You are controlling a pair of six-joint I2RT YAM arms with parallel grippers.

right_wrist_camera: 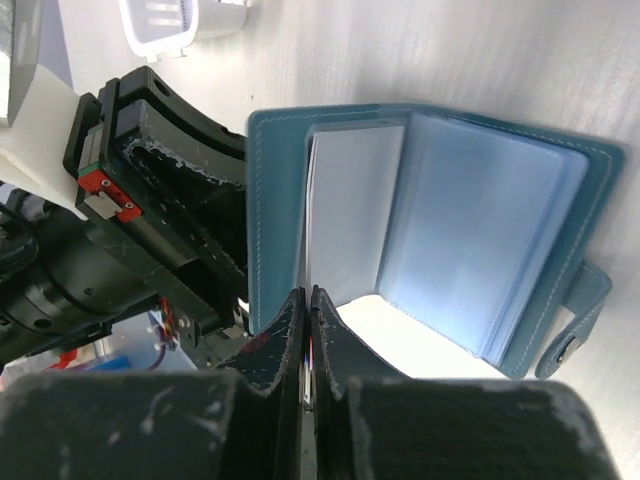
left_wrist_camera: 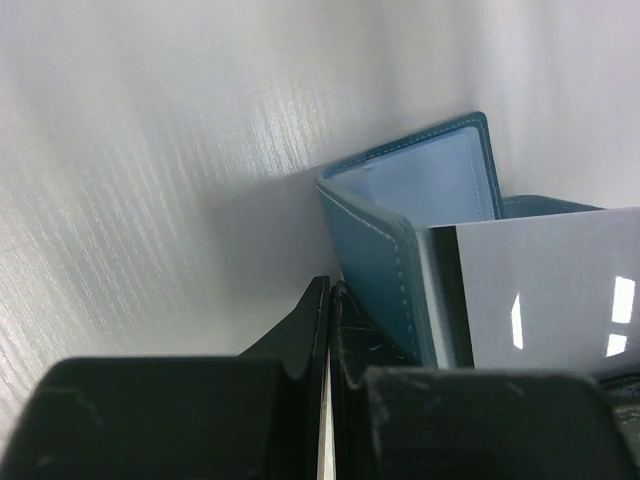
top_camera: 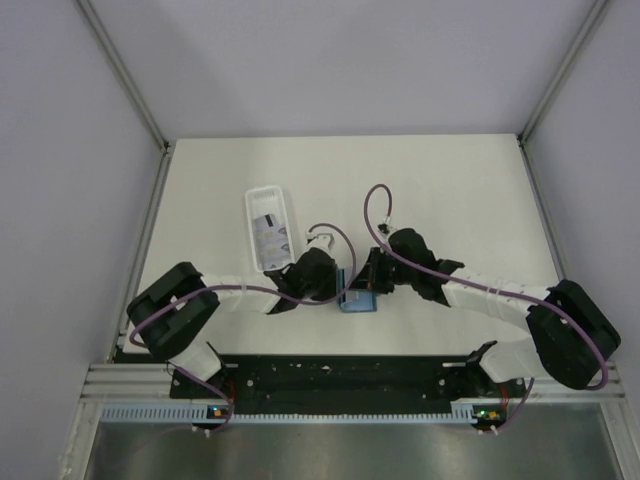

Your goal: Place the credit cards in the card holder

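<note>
The blue card holder (top_camera: 360, 303) stands open between the grippers, low in the middle of the table. In the right wrist view its pale pocket (right_wrist_camera: 470, 230) lies on the right, its raised cover (right_wrist_camera: 270, 210) on the left. A silver card (left_wrist_camera: 545, 290) with a black stripe shows in front of the holder in the left wrist view. From the right wrist it appears edge-on as a thin white line, and my right gripper is shut on it at the holder's fold. My left gripper is shut against the cover's outer side, nothing visible between its fingers.
A white tray (top_camera: 251, 205) with cards (top_camera: 269, 243) lying in it stands to the upper left. Both arms come close together around the holder. The table's back and right are otherwise clear.
</note>
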